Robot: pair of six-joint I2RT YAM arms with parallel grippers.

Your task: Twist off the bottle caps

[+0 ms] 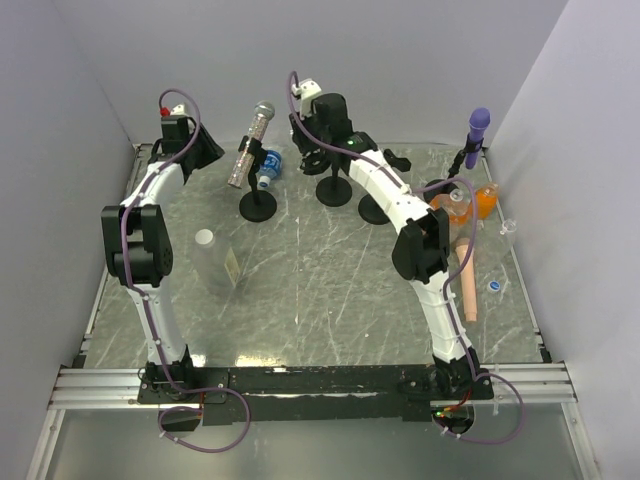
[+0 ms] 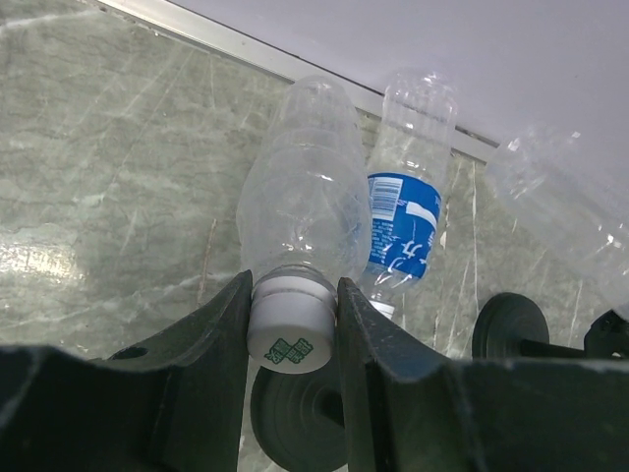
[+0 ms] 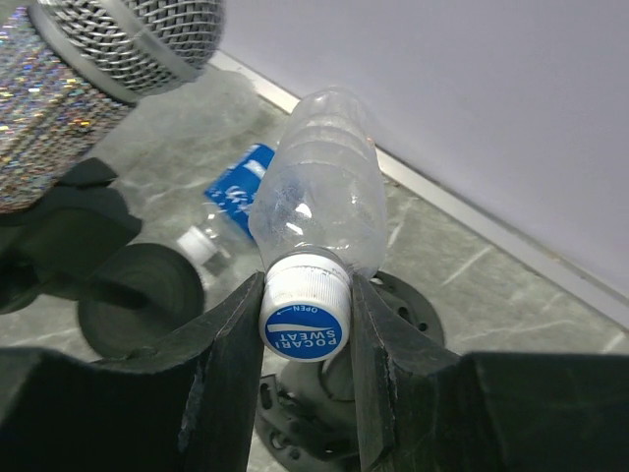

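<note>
In the left wrist view, a clear bottle (image 2: 305, 187) points away from me, its white cap with a green mark (image 2: 292, 320) squeezed between the fingers of my left gripper. My right gripper is shut on the white cap with a blue top (image 3: 305, 315) of another clear bottle (image 3: 324, 187). From above, the left gripper (image 1: 212, 152) is at the far left and the right gripper (image 1: 303, 142) at the back middle; the held bottles barely show there. A clear bottle with a white cap (image 1: 217, 262) stands on the table at the left.
A blue-labelled bottle (image 1: 268, 168) lies behind a glittery microphone (image 1: 250, 145) on a stand. More black stands (image 1: 334, 190) line the back. At right are orange bottles (image 1: 487, 202), a beige stick (image 1: 467, 280) and a loose blue cap (image 1: 494, 286). The middle front is clear.
</note>
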